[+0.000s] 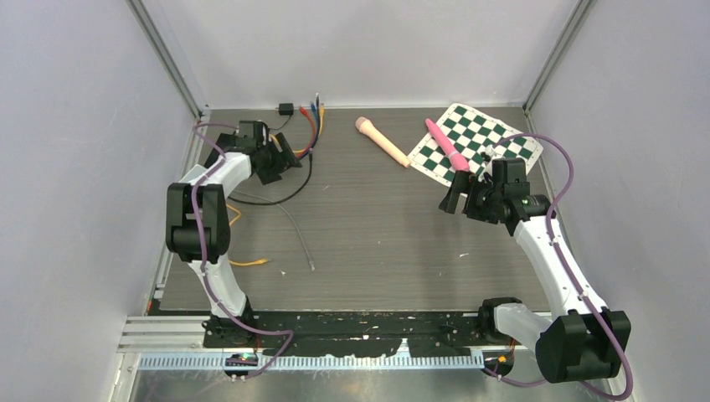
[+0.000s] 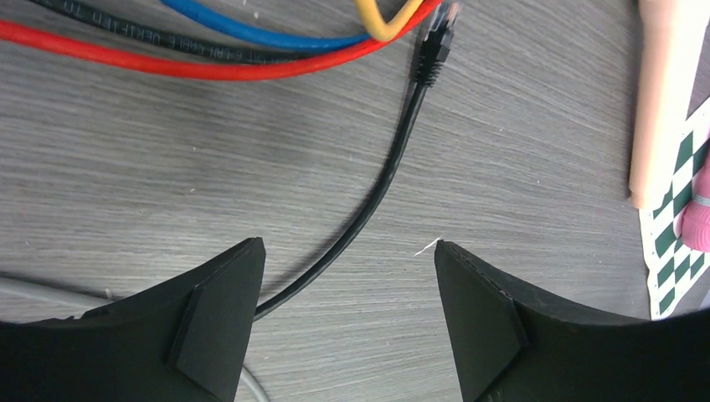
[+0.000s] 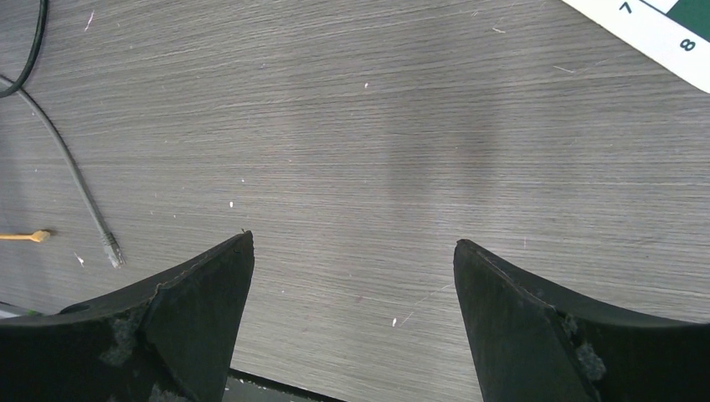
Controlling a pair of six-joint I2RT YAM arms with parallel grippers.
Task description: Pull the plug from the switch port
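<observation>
The black switch box (image 1: 219, 149) is mostly hidden behind my left arm in the top view, so its ports cannot be seen. Red (image 2: 167, 69), blue (image 2: 251, 32) and black (image 2: 151, 35) cables cross the top of the left wrist view, with a bend of yellow cable (image 2: 383, 27). Below them lies a separate black cable (image 2: 377, 194) ending in a clear plug (image 2: 439, 35). My left gripper stands open above the table, its fingers spread and nothing gripped. Far to the right, my right gripper is open over bare table.
A grey cable (image 1: 295, 226) and a yellow cable end (image 1: 251, 263) lie loose at left. Beyond are a small black box (image 1: 286, 109), a peach microphone-shaped object (image 1: 381, 141), a pink one (image 1: 446, 144) and a green-white chessboard (image 1: 463, 119). The table's middle is clear.
</observation>
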